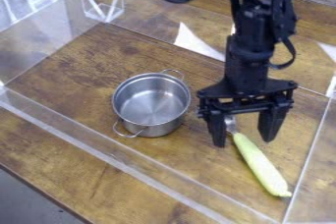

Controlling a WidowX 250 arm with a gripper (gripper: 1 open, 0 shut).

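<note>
A steel pot (147,104) with wire handles sits on the wooden table (92,169), left of centre. My black gripper (245,130) stands open, pointing down over the right side, its two fingers spread. Below it lies a long pale yellow-green item (260,163) on the table. A silver piece at that item's upper end is partly hidden behind my gripper, so I cannot tell its shape.
Clear plastic walls enclose the work area, along the front and sides. White folded pieces stand at the back. The table left of the pot is clear.
</note>
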